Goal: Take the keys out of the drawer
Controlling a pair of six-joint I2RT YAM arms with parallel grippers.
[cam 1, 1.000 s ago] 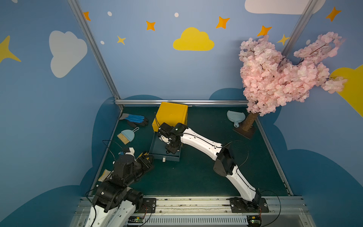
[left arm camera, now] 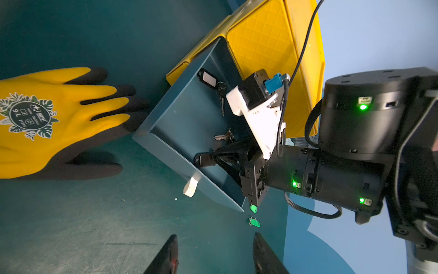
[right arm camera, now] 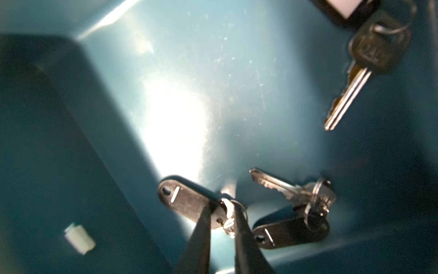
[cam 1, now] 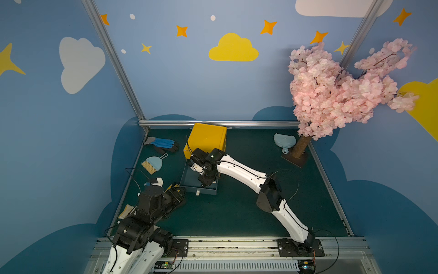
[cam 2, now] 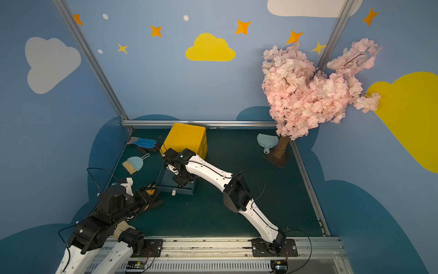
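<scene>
The blue-grey drawer (left arm camera: 182, 114) stands pulled out of the yellow cabinet (cam 1: 207, 137). My right gripper reaches down into it, its fingertips part open with a narrow gap. Between and just beneath them lie the ring and key of a set with a black tag (right arm camera: 182, 196); a firm hold does not show. Beside it rests a second key (right arm camera: 278, 185) with its black tag (right arm camera: 292, 232). A third key (right arm camera: 349, 98) lies farther off in the drawer, joined to a black-and-white tag (left arm camera: 208, 78). Over the table, my left gripper is open and empty.
Green key tags (left arm camera: 254, 222) lie on the table beyond the drawer. A yellow glove (left arm camera: 54, 121) is left of the drawer, which has a white pull tab (left arm camera: 190, 186). A brush (cam 1: 154, 164) and blue gloves (cam 1: 162, 143) lie farther back. Table right of the drawer is mostly free.
The right gripper has shifted very slightly within the drawer. The left arm shows almost no movement, and the drawer has stayed put.
</scene>
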